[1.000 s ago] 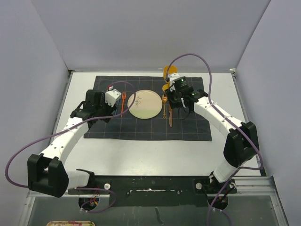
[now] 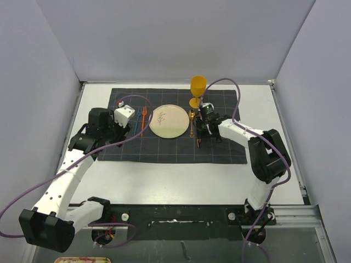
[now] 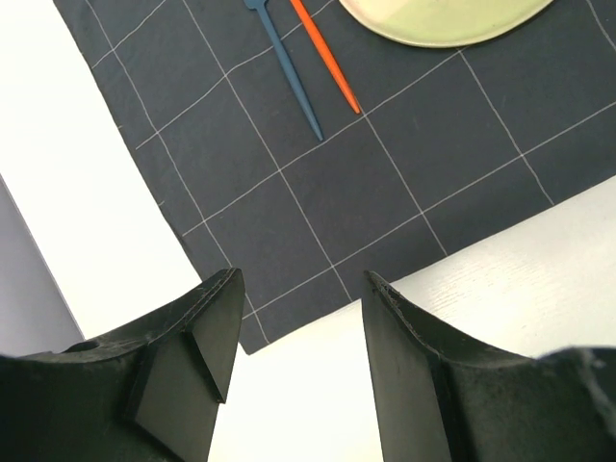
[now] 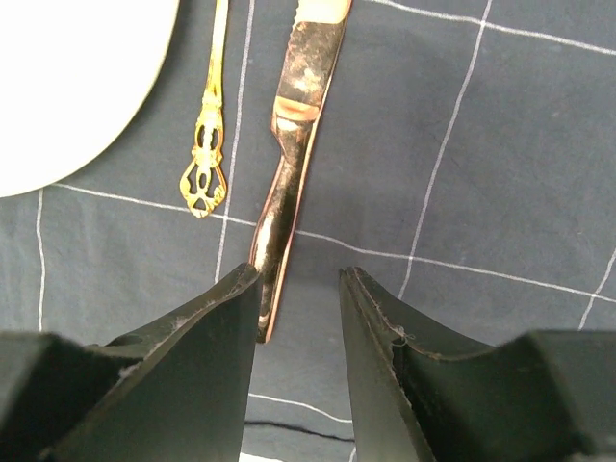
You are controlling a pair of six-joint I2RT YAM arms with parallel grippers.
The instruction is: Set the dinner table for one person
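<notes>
A pale plate [image 2: 169,121] lies on the dark grid mat. To its left rest an orange fork [image 2: 144,120] and a blue utensil [image 3: 286,65], side by side. On its right lie a gold spoon [image 2: 191,123] and a copper-coloured knife [image 4: 292,144]. A yellow goblet [image 2: 197,91] stands beyond them. My right gripper is part open, the lower end of the knife showing close by its left finger [image 4: 243,284]; whether they touch I cannot tell. Over the mat's near left corner my left gripper stands part open, with nothing between its fingers.
The dark mat [image 2: 164,154] covers the middle of the white table [image 2: 159,183]. Its near strip is bare, and so is the table in front. A patterned tray [image 2: 82,260] shows at the bottom edge.
The right arm has come down and nearer from beside the goblet to the knife, now covering much of it. My left arm has drawn back slightly toward the near left.
</notes>
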